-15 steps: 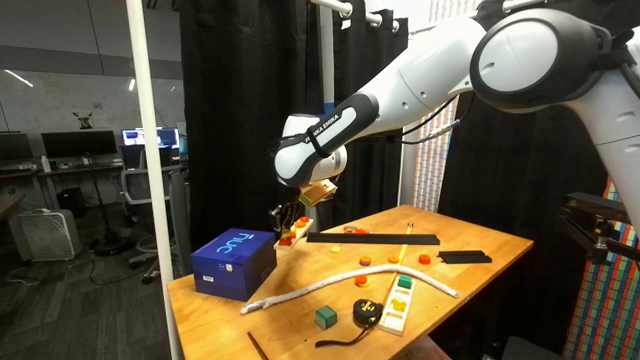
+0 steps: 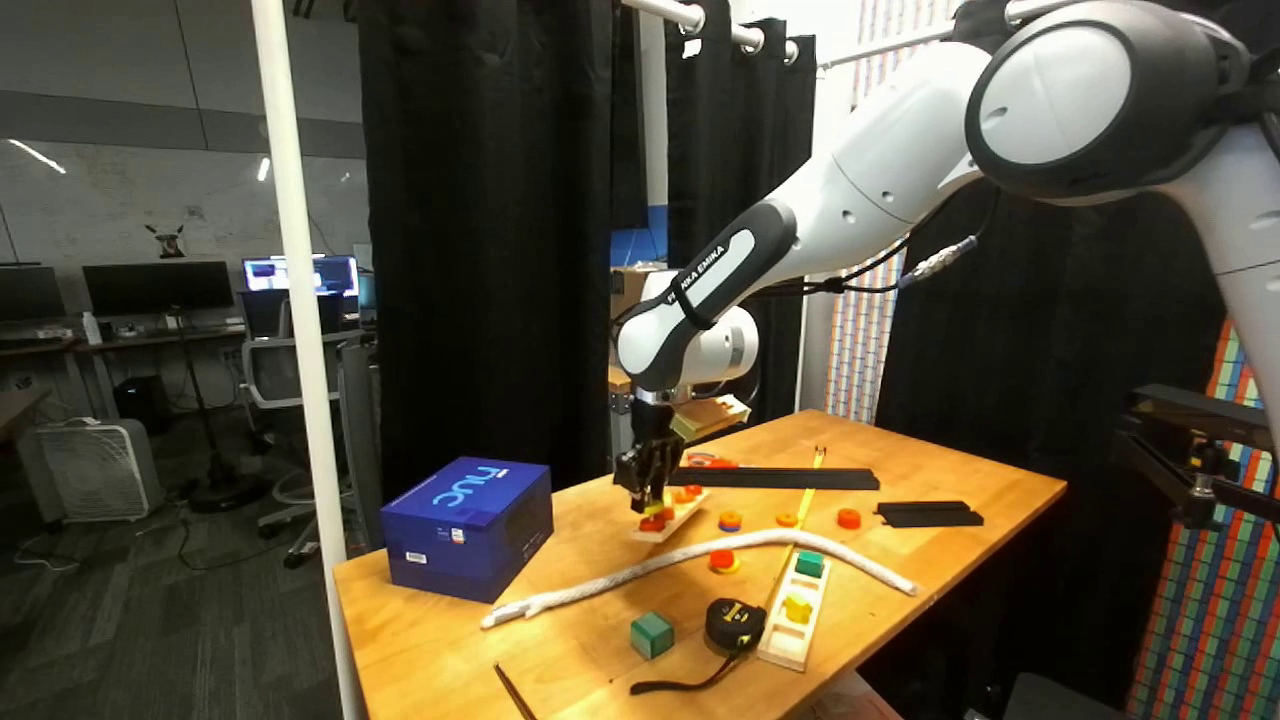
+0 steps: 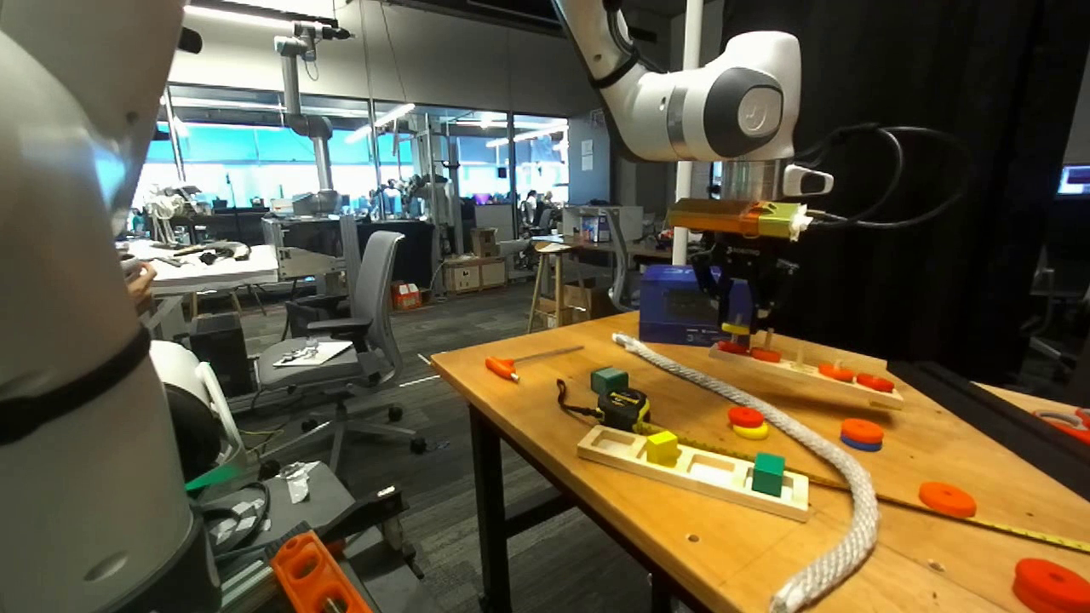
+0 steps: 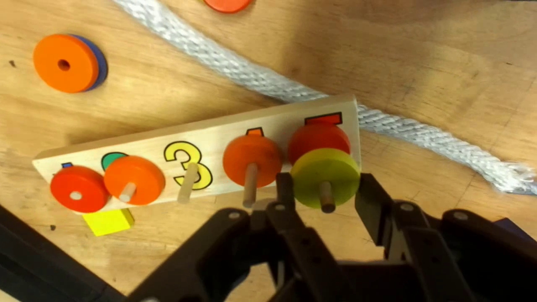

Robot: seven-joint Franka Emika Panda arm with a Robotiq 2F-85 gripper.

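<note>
In the wrist view, a long wooden peg board (image 4: 214,141) carries red and orange discs on several pegs; the peg by the number 3 is bare. A yellow disc (image 4: 317,163) sits round the end peg above a red disc (image 4: 318,136). My gripper is shut on that yellow disc, one finger at either side. In exterior view 2 the tilted board (image 3: 863,393) appears raised off the table beneath my gripper (image 3: 736,327), its shadow below. A yellow block (image 4: 108,221) shows partly from under the board.
A white rope (image 3: 751,398) crosses the table; a blue box (image 2: 462,528) stands at the left. Nearer are a tape measure (image 2: 733,624), a green block (image 2: 651,635) and a wooden tray (image 2: 786,648). Loose discs (image 2: 849,518) and black bars (image 2: 780,478) lie farther right.
My arm has moved right and a little lower in exterior view 1, and the peg board has come along under the gripper.
</note>
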